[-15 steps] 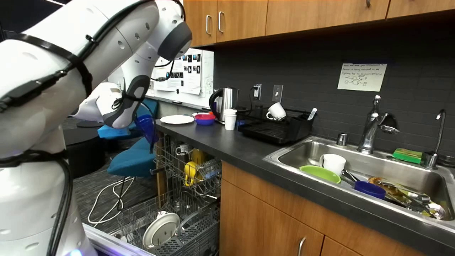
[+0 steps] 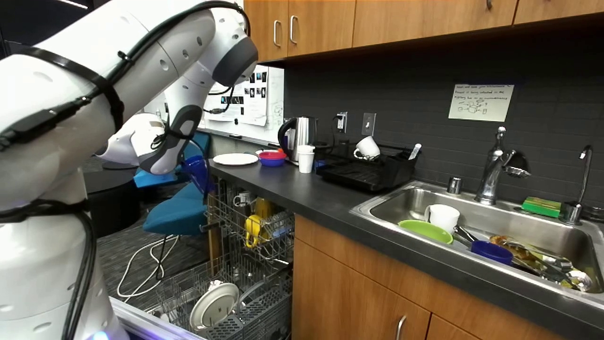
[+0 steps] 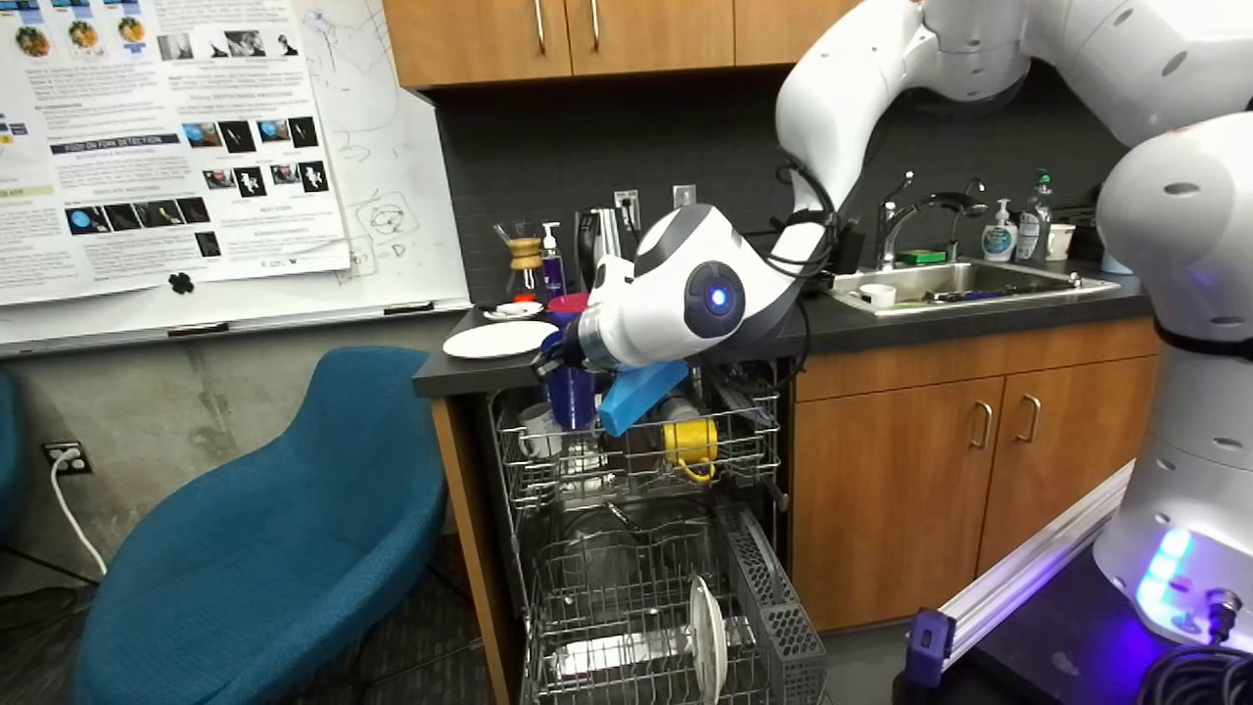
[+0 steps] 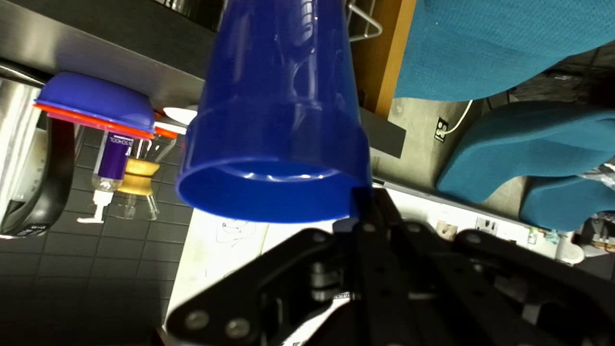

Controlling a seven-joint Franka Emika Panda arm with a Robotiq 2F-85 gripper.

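Observation:
A tall blue cup (image 4: 276, 132) fills the upper middle of the wrist view. My gripper is shut on its rim, with the dark fingers close together at the edge. In exterior view 2 the cup (image 3: 573, 398) hangs from the gripper (image 3: 549, 356), its lower part in front of the dishwasher's upper rack (image 3: 623, 460). Exterior view 1 shows the cup (image 2: 197, 171) tilted, near the counter's far end; the arm's wrist hides the fingers there.
On the upper rack sit a yellow mug (image 3: 690, 441) and a white mug (image 3: 540, 431). A plate (image 3: 707, 640) stands in the lower rack. The counter's end, with a white plate (image 3: 500, 340) on it, is close to the hand. Teal chairs (image 3: 276, 552) stand beyond the dishwasher.
In exterior view 1 the arm and the blue cup have shifted slightly to the right, and the cup sits a little lower. It stays in my gripper.

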